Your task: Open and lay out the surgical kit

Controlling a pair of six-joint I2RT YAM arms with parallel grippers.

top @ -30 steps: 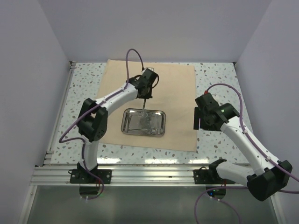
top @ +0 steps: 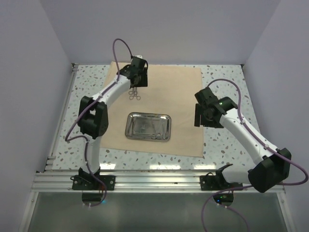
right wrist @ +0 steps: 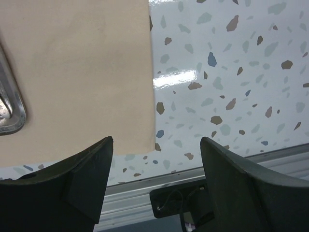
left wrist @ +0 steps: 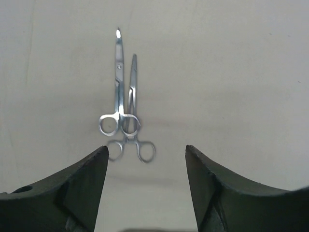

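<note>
Two metal ring-handled instruments lie on the beige cloth (top: 186, 96) toward its far left. In the left wrist view, the scissors (left wrist: 119, 67) and a clamp-like instrument (left wrist: 133, 72) point the same way, and their ring handles overlap. Above and just behind those handles is my left gripper, its fingers apart with nothing between them. The metal tray (top: 169, 128) rests near the middle of the cloth, with at least one more ring-handled instrument (top: 158, 136) inside. My right gripper is open and empty over the cloth's right edge.
Speckled tabletop (top: 227, 150) borders the cloth on its left, right and front sides. A metal rail (top: 159, 180) runs along the front. Much of the cloth's far right half is bare.
The left gripper has gone from above the tray, with a slim instrument below it, to the instruments at far left. The right arm has shifted slightly left.
</note>
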